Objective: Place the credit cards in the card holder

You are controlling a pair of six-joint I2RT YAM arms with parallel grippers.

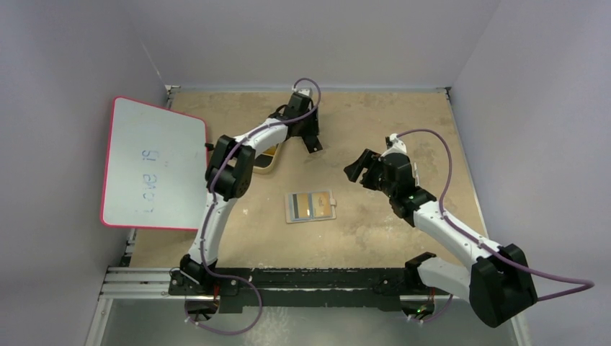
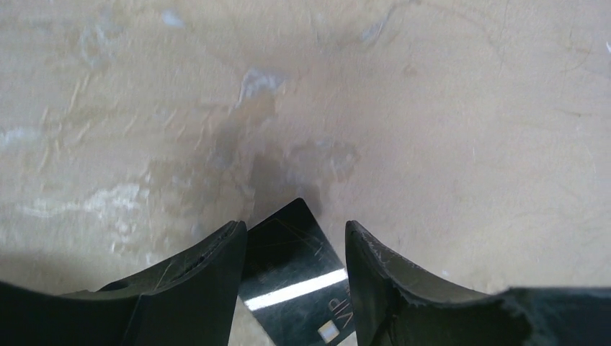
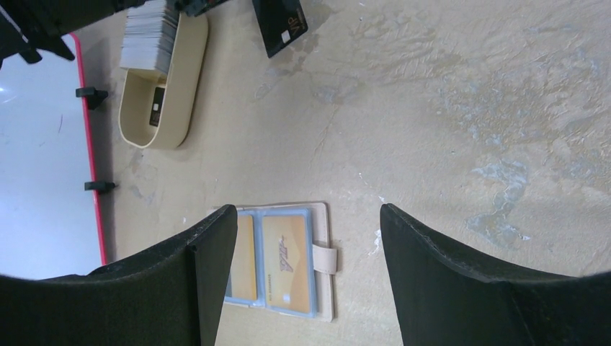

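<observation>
A black card [image 1: 313, 144] with "VIP" lettering lies on the table below my left gripper [image 1: 310, 119]. In the left wrist view the card [image 2: 288, 259] shows between the fingers, which stand apart on either side of it; whether they touch its edges is unclear. The flat grey card holder [image 3: 326, 220] lies open near the table's middle. Gold cards [image 3: 286, 263] sit in its pockets. Off to the right of the holder, my right gripper [image 1: 356, 167] is open and empty.
A beige box [image 3: 189, 86] with a stack of light cards [image 3: 150, 40] stands at the left, partly under the left arm. Beside it is a whiteboard [image 1: 155, 166]. The table between the black card and the right gripper is clear.
</observation>
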